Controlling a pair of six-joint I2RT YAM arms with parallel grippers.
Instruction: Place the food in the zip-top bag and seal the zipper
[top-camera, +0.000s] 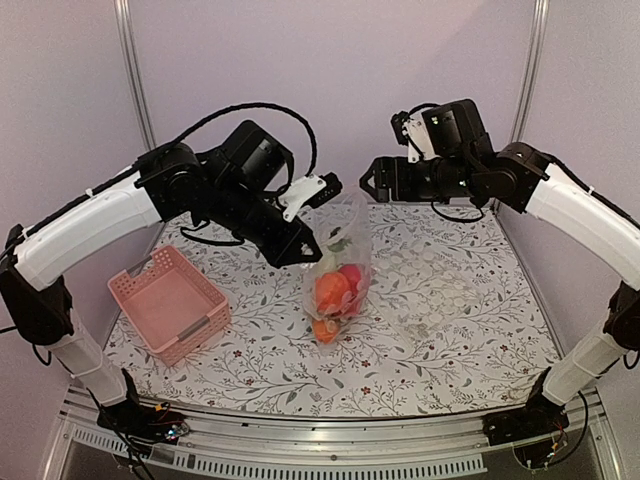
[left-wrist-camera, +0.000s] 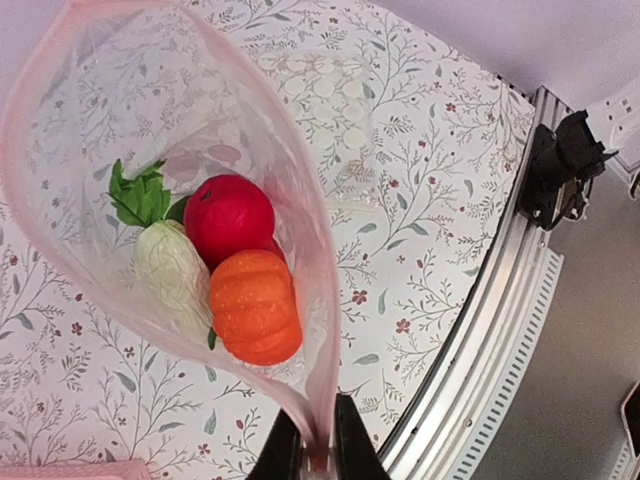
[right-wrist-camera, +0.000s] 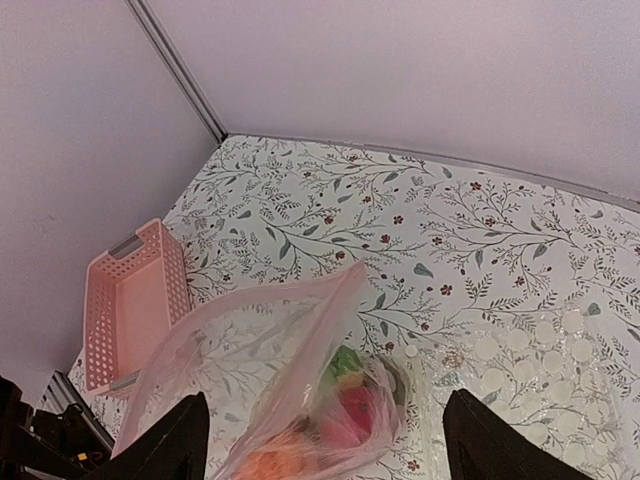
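A clear zip top bag (top-camera: 358, 218) with a pinkish rim hangs from my left gripper (top-camera: 312, 256), which is shut on one side of its mouth. In the left wrist view the mouth gapes wide above the gripper. Inside lie an orange pumpkin-like piece (left-wrist-camera: 256, 308), a red round food (left-wrist-camera: 230, 218), a pale cabbage-like piece (left-wrist-camera: 170, 272) and green leaves (left-wrist-camera: 140, 192). My right gripper (top-camera: 368, 188) stands open, up and right of the bag. From the right wrist, the free rim (right-wrist-camera: 345, 285) rises between the spread fingers without either finger touching it.
An empty pink basket (top-camera: 165, 300) sits on the left of the patterned table. Another clear, flat bag (right-wrist-camera: 520, 390) lies on the table to the right of the held one. The table's right and back parts are otherwise clear.
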